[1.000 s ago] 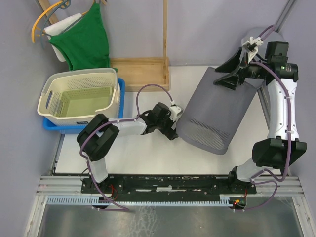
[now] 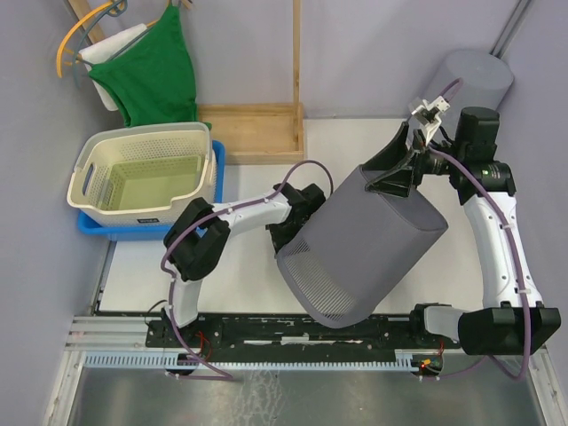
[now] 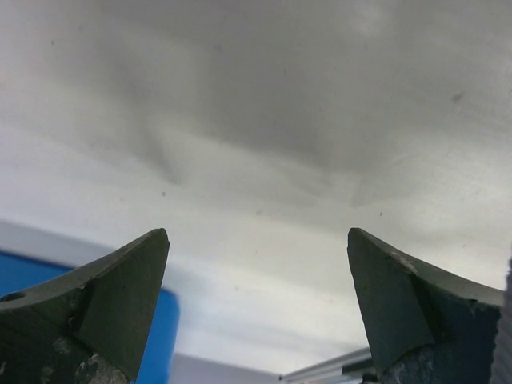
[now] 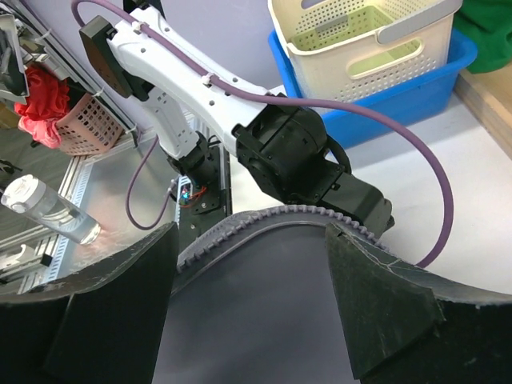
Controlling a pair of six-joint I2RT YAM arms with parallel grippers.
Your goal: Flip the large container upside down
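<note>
The large dark grey container [image 2: 364, 240] is tilted on a slant in the top view, its perforated part toward the lower left. My right gripper [image 2: 369, 177] is at its upper edge, fingers apart; the right wrist view shows the container's grey surface [image 4: 256, 320] and ribbed rim between and beyond them. Against the container's left side in the top view, my left gripper is partly hidden by it. The left wrist view shows that gripper open above the pale table, nothing between its fingers.
A cream basket [image 2: 86, 182] sits in a blue tub [image 2: 219, 169] at the left. Behind stand a wooden frame [image 2: 257, 115] and a hanging green cloth [image 2: 155, 75]. A grey round object [image 2: 479, 75] stands at the back right. Table between the tub and left arm is clear.
The container has moved toward the lower left of the top view and slants more. My right gripper has travelled left and down with its upper edge. The left arm has shifted slightly.
</note>
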